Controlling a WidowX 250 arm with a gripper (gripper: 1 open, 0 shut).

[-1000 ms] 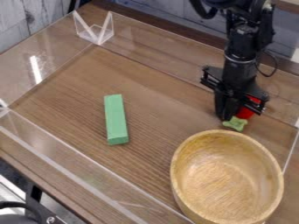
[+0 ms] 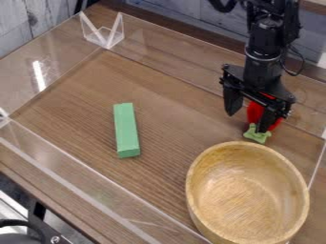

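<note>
My black gripper (image 2: 251,103) is low over the right side of the wooden table, its fingers open around or just beside a red object (image 2: 266,116) with a green part (image 2: 257,135) at its lower end. The red object is partly hidden behind the fingers, so I cannot tell whether they touch it.
A large tan bowl (image 2: 246,195) fills the lower right. A green block (image 2: 125,130) lies on the left-middle of the table (image 2: 114,67). A clear V-shaped plastic piece (image 2: 105,27) stands at the back left. The table's centre is clear.
My gripper has shifted slightly left and its fingers appear more spread, uncovering more of the red object. The bowl and green block are unmoved.
</note>
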